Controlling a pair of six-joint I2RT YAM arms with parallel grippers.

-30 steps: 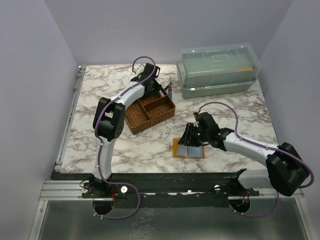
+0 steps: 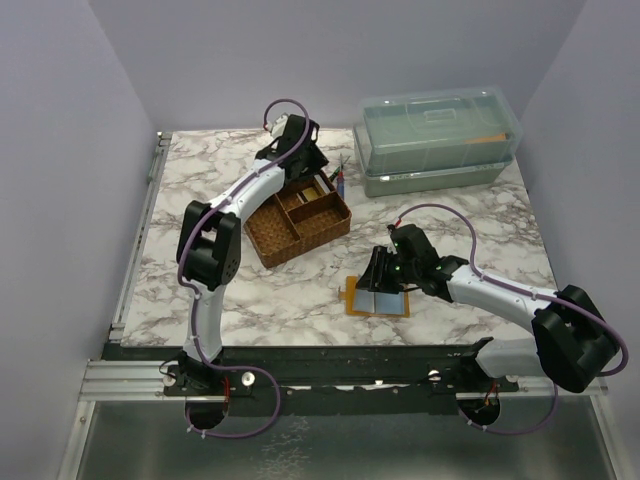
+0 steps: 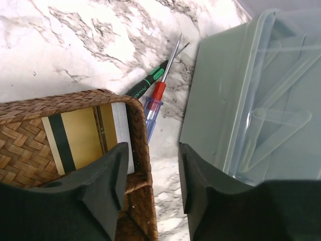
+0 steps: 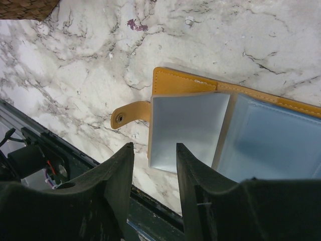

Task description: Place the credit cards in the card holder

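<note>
In the left wrist view, a gold card (image 3: 79,136) with a dark stripe and a white striped card (image 3: 122,128) lie in a compartment of the woven basket (image 3: 138,123). Above the basket's right rim is my left gripper, its fingers apart and nothing between them. The tan card holder (image 2: 349,297) lies on the near part of the table. Its clear sleeves (image 4: 188,128) face up in the right wrist view, and the strap with a snap sticks out at the left. Over the left sleeve stands my right gripper, open and empty.
Two screwdrivers, one of them green-black, lie beside the basket. Right of them stands a large lidded green box (image 2: 440,140). Bare marble separates the basket from the card holder.
My left gripper has risen and shifted slightly toward the back, away from the basket, so more of the compartment shows. The right arm and the card holder have stayed put.
</note>
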